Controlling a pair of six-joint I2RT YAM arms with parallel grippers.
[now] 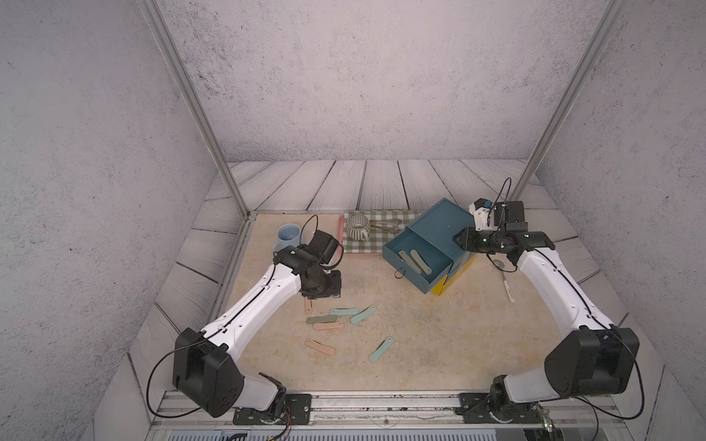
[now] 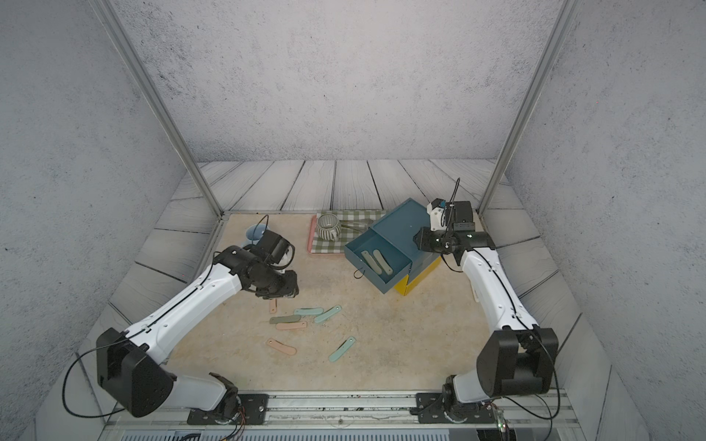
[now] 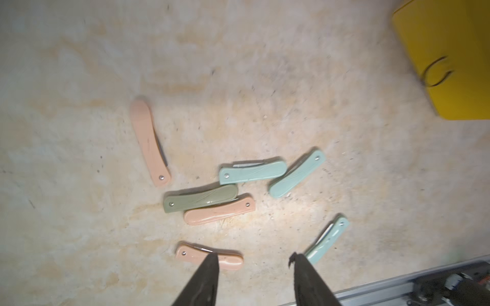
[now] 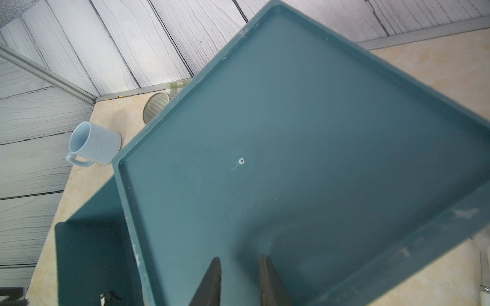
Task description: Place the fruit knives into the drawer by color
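Note:
Below my open left gripper, on the table, lie pink knives [image 3: 149, 142], mint knives [image 3: 296, 173] and one olive-green knife [image 3: 199, 199]; the green one touches a pink one. Nothing is between the fingers. The teal drawer box [image 1: 441, 220] sits on the right atop a yellow one [image 3: 454, 81], its drawer [image 2: 389, 272] pulled out with two sage knives [image 2: 371, 261] inside. My right gripper is open at the box's right side, over the teal top, holding nothing.
A blue mug [image 4: 99, 145] stands back left. A striped cup [image 1: 358, 226] rests on a checkered cloth behind the drawer. A white-handled utensil [image 1: 507, 286] lies right of the box. The front centre-right of the table is clear.

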